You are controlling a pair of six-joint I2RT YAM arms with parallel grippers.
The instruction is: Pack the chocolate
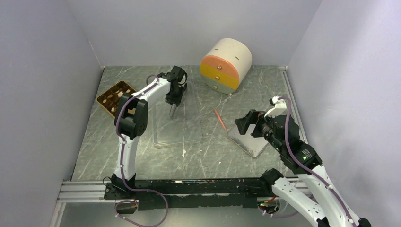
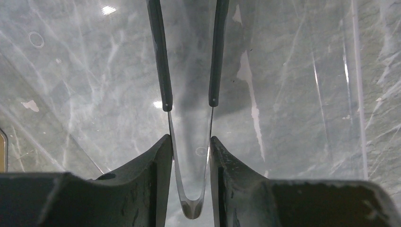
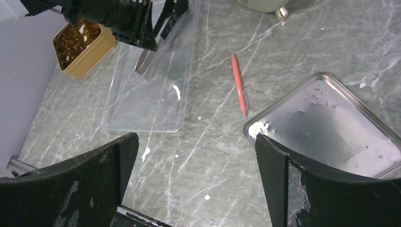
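My left gripper is shut on metal tongs with black handles (image 2: 160,56), gripping their steel arms above a clear plastic tray (image 2: 307,142). In the top view they hang over that tray's upper part. A gold box (image 1: 105,99) with dark compartments, holding some pale bits, sits at the left; in the right wrist view it appears as a tan box (image 3: 78,68). My right gripper stands open at the right, above a metal tray (image 3: 326,123), with nothing between its fingers.
A striped drum-shaped cabinet (image 1: 226,64) stands at the back right. A red pen-like stick (image 3: 239,85) lies between the two trays. The front middle of the table is mostly clear, and walls border the sides and back.
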